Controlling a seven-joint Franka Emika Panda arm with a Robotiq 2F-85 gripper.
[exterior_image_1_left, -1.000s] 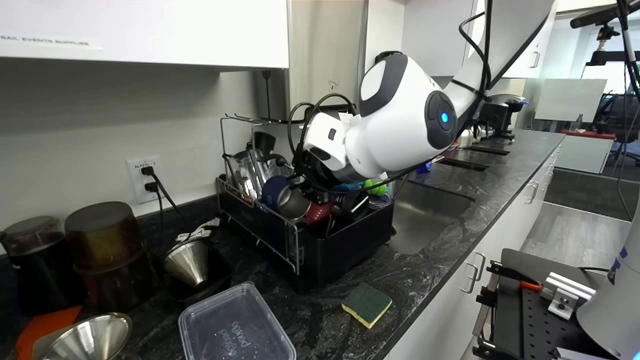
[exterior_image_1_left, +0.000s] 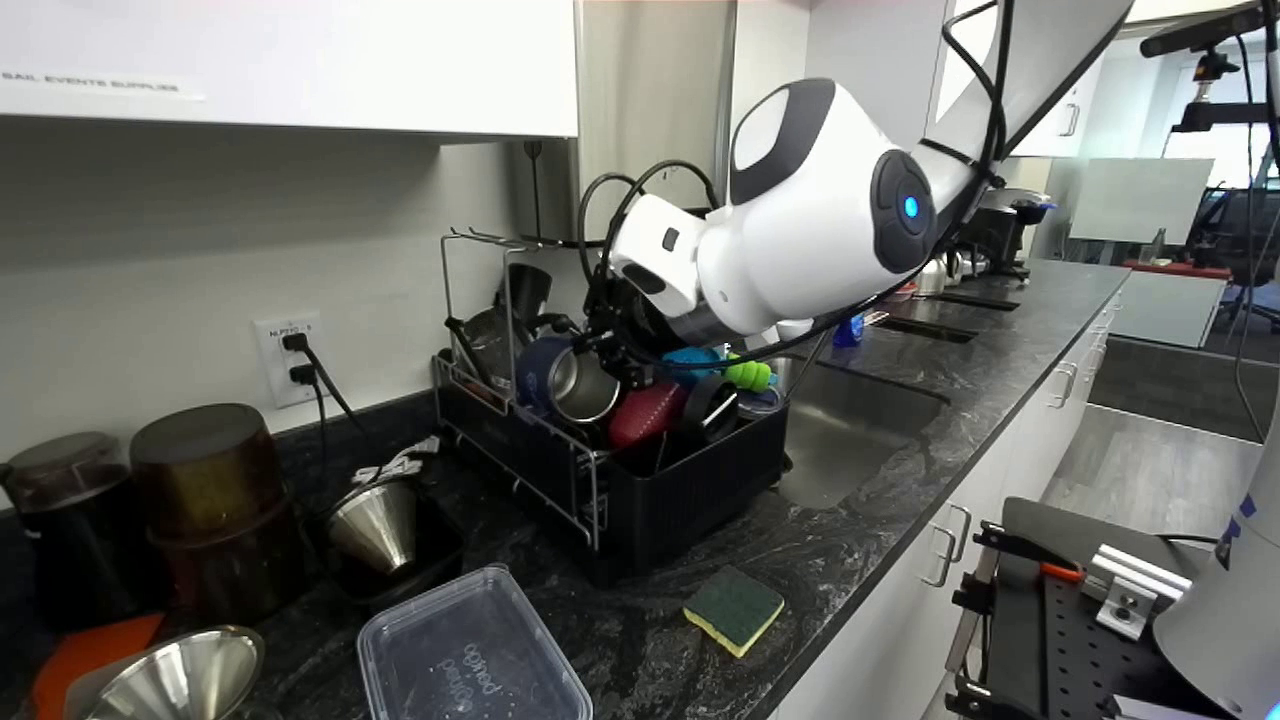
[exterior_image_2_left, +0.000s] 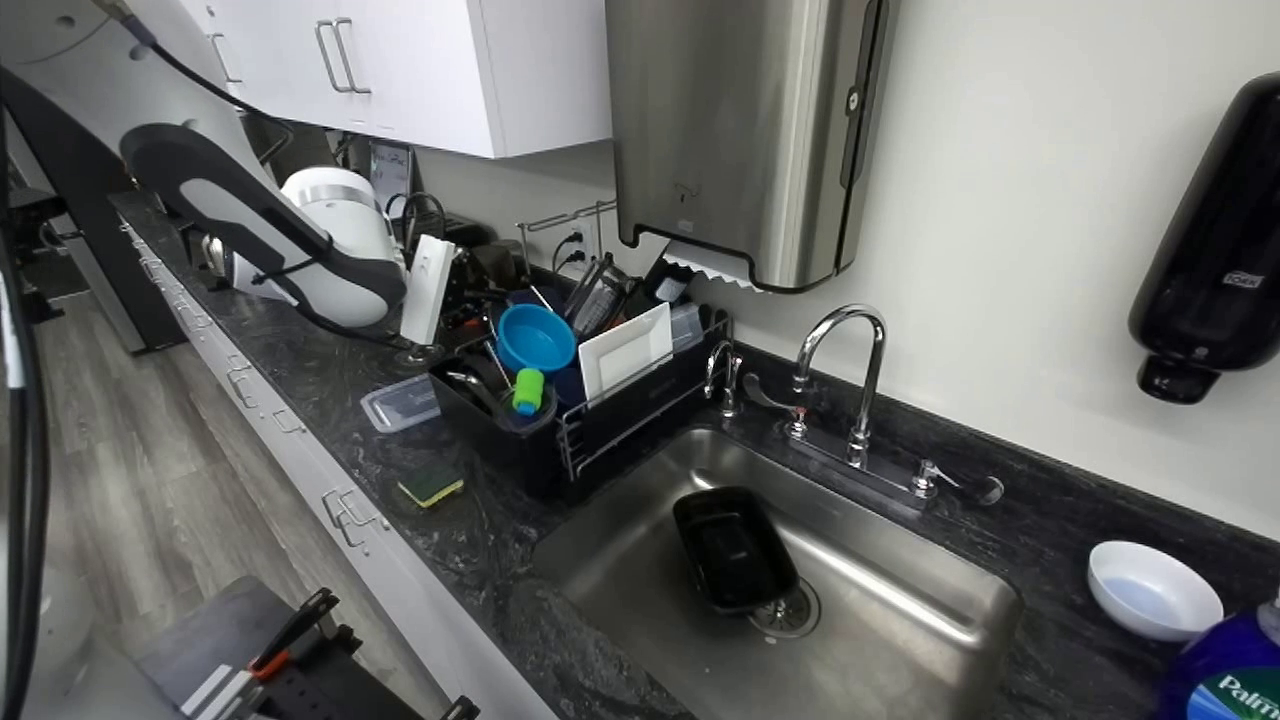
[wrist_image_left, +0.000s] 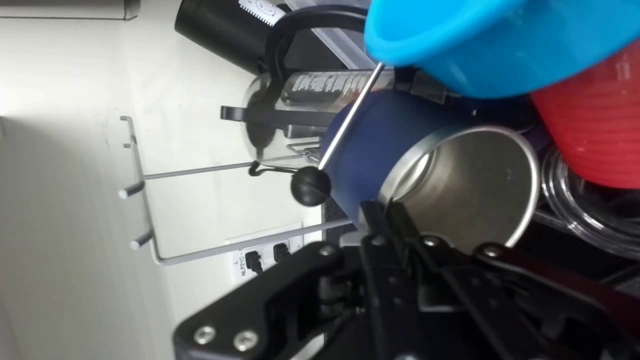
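A dark blue cup (wrist_image_left: 384, 141) with a bare steel inside leans in the dish rack, its mouth facing my wrist camera. My gripper is shut on the near edge of its metal rim, one finger on either side of the wall. In exterior view 1, the same cup (exterior_image_1_left: 546, 370) shows at the rack's left side, below and left of my gripper (exterior_image_1_left: 590, 342). Whether its base touches the rack is hidden. Exterior view 2 has the gripper hidden behind the arm and dishes.
The black dish rack (exterior_image_1_left: 708, 498) is crowded. Close to the cup are a light blue bowl (wrist_image_left: 510, 66), a red ribbed vessel (wrist_image_left: 600, 120) and a thin rod with a black ball (wrist_image_left: 310, 186). The sink (exterior_image_2_left: 888, 648) holds a black tray (exterior_image_2_left: 734, 546). A sponge (exterior_image_1_left: 734, 608) lies on the counter.
My arm and gripper have shifted a little upward in exterior view 1. The red vessel shows more.
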